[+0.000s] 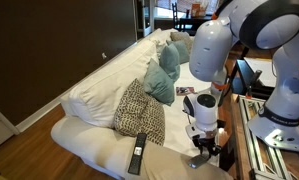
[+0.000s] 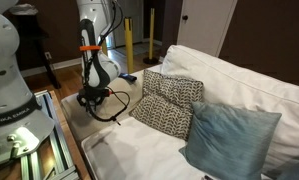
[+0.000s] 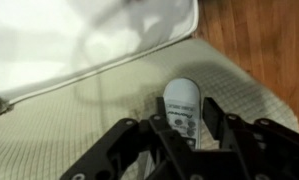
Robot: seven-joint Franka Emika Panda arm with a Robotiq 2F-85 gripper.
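Note:
A grey remote control [image 3: 182, 98] with rows of buttons is between the two fingers of my gripper, which is shut on it. The far end of the remote sticks out past the fingertips, over the ribbed beige sofa arm [image 3: 114, 92]. In exterior view 1 my gripper [image 1: 203, 143] is low over the right part of that arm, with the remote [image 1: 199, 160] below it, partly hidden. Whether the remote touches the cloth I cannot tell. A second remote, black [image 1: 138, 153], lies on the arm to the left.
A patterned cushion [image 1: 139, 110] and several blue-grey pillows [image 1: 159, 82] rest along the white sofa. The white seat [image 2: 179, 150] has clear room. A wooden table edge [image 1: 239, 140] stands close to the right of the gripper.

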